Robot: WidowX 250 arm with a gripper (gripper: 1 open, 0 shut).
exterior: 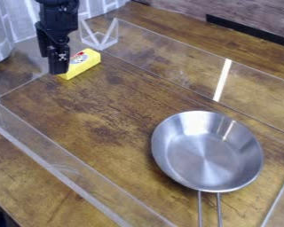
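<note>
My dark gripper (58, 58) hangs at the top left of the camera view, its fingers open and pointing down. Just right of it a yellow block (79, 63) with a small printed patch lies on the wooden table (109, 115), its left end close by the gripper; whether they touch I cannot tell.
A steel pan (206, 149) with its handle toward the front sits at the right. A clear bracket-like object (99, 35) stands behind the block. Clear strips or panels cross the table at left and right. The middle of the table is bare.
</note>
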